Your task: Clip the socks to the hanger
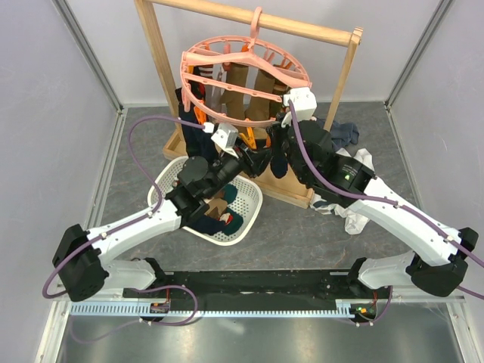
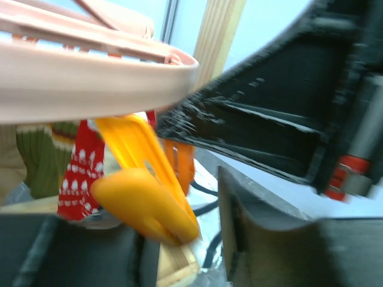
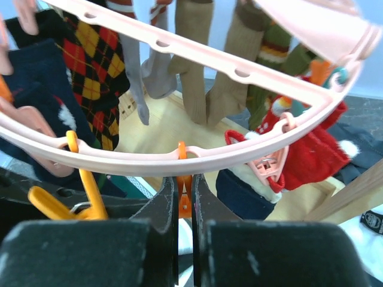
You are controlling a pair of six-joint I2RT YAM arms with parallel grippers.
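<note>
The pink ring hanger (image 1: pixel 231 117) hangs from the wooden rack with socks clipped around it. My left gripper (image 1: pixel 255 157) is just below its front rim, fingers part open; a yellow clip (image 2: pixel 143 203) sits in front of them in the left wrist view. My right gripper is shut on an orange clip (image 3: pixel 182 152) at the front of the rim. Red Christmas socks (image 3: pixel 311 155) and a navy sock (image 3: pixel 239 197) hang to the right of it in the right wrist view; argyle socks (image 3: pixel 96 72) hang at the back left.
A white basket (image 1: pixel 246 193) with loose socks lies at the lower left. Dark and white cloths (image 1: pixel 355 223) lie at the right. The wooden rack (image 1: pixel 344 72) stands around the hanger, and my two arms are close together.
</note>
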